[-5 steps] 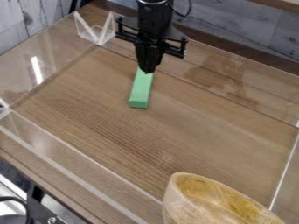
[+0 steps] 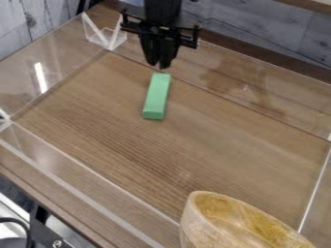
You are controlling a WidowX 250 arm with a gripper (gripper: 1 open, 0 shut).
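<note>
My black gripper hangs at the top middle of the camera view, just behind and above a green block that lies lengthwise on the wooden table. The block is in full view, apart from the gripper. Whether the fingers are open or shut is too small and dark to tell.
A yellow bowl-like object sits at the front right edge. Wooden walls border the back and left. Clear plastic pieces stand at the left and back left. The middle and right of the table are otherwise clear.
My gripper has moved slightly back and to the left, uncovering more of the green block's far end. The block looks unmoved.
</note>
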